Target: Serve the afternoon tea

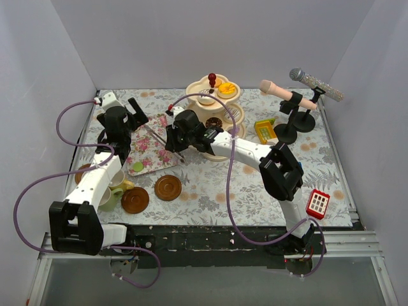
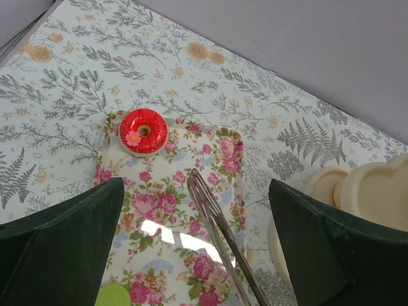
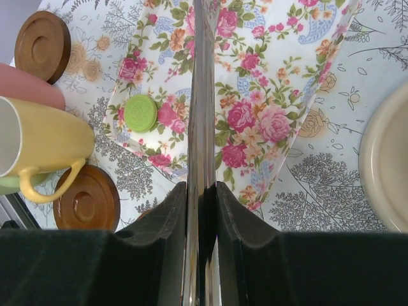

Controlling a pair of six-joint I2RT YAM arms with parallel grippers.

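My right gripper is shut on metal tongs (image 3: pixel 203 115) above the floral tray (image 3: pixel 274 159); in the top view it sits left of the tiered cake stand (image 1: pixel 229 159). My left gripper stands open at the tray's left side; the tongs' tips (image 2: pixel 197 185) show beyond its fingers. A red doughnut (image 2: pixel 131 121) lies at the tray's far corner and a green disc (image 3: pixel 140 113) near its front. The stand carries cakes and doughnuts, partly hidden by my right arm.
Mugs (image 3: pixel 54 143) and brown coasters (image 1: pixel 168 187) lie front left. Microphones on stands (image 1: pixel 315 83), a yellow box (image 1: pixel 265 130) and a red-and-white toy (image 1: pixel 317 203) are at the right. The table's front middle is clear.
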